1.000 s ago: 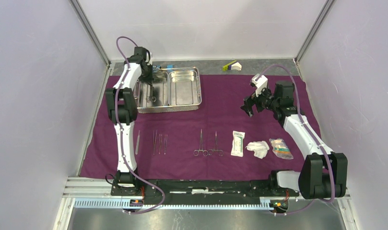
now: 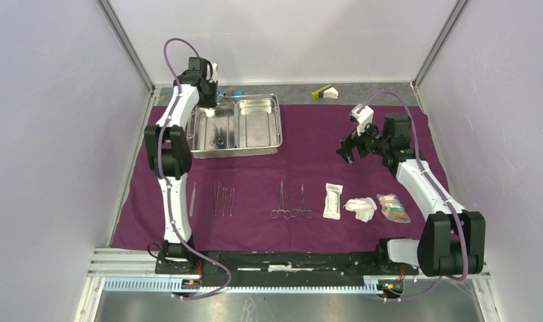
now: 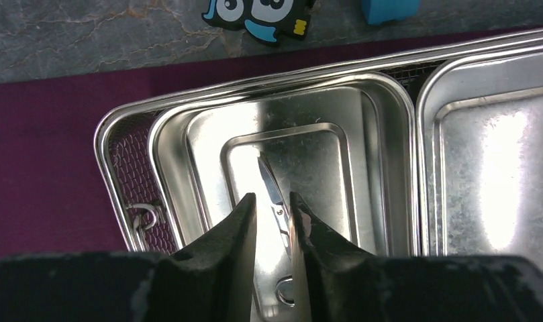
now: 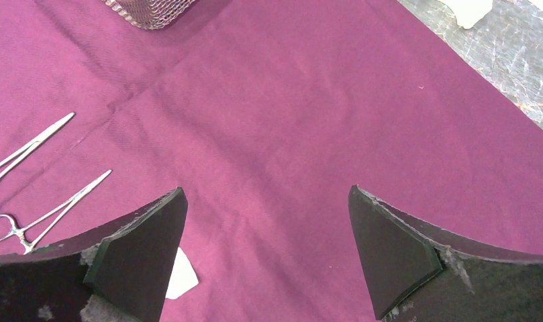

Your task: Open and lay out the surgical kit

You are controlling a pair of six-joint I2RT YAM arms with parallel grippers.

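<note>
A pair of scissors lies in the left compartment of the steel tray; its lower part is partly hidden by my left gripper, which hangs above it, part open, fingertips close together. Whether anything is between them is hard to tell. My right gripper stands open over the purple cloth, empty. Laid along the front are slim instruments, two ringed clamps, a white packet, gauze and a bagged item.
The tray's right compartment is empty. Small objects, including a blue block and a yellow-green item, lie on the grey strip at the back. The cloth right of the tray is clear.
My left arm has risen and shifted slightly toward the back since a second ago, with a small sideways shift. The right arm is unchanged.
</note>
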